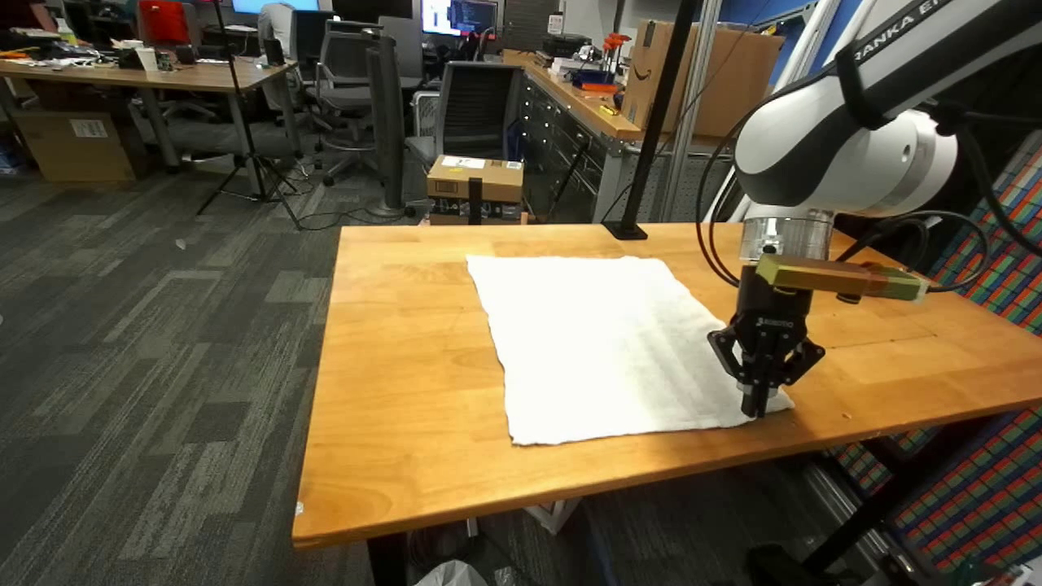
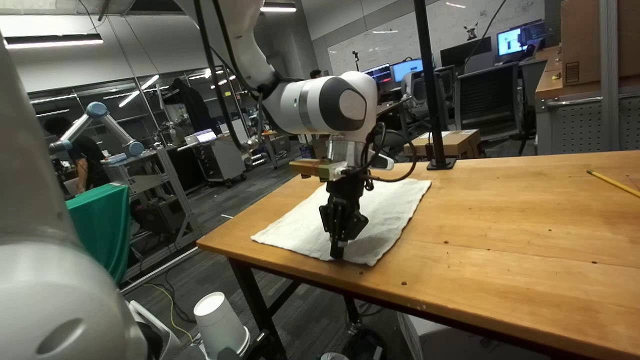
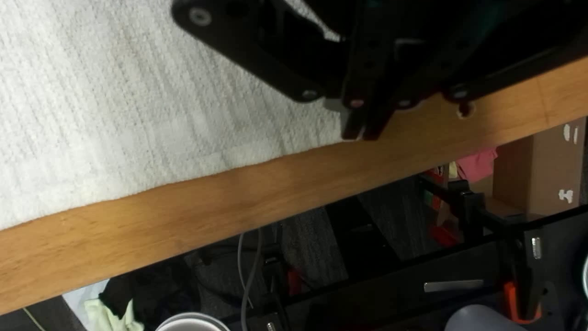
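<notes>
A white cloth (image 1: 596, 342) lies spread nearly flat on the wooden table (image 1: 400, 391). My gripper (image 1: 754, 405) points straight down at the cloth's front edge, close to its front right corner. Seen from the other side, the gripper (image 2: 337, 251) has its tips low at the same edge of the cloth (image 2: 390, 210). In the wrist view the fingers (image 3: 353, 126) are together, right at the border between the cloth (image 3: 138, 110) and bare wood. A thin pale sliver shows between the tips; whether cloth is pinched there, I cannot tell.
The table's front edge (image 3: 220, 234) runs close beside the gripper, with floor beyond it. A black post (image 1: 625, 230) stands at the back of the table. A yellow pencil (image 2: 612, 182) lies far off on the tabletop, which is otherwise mostly clear.
</notes>
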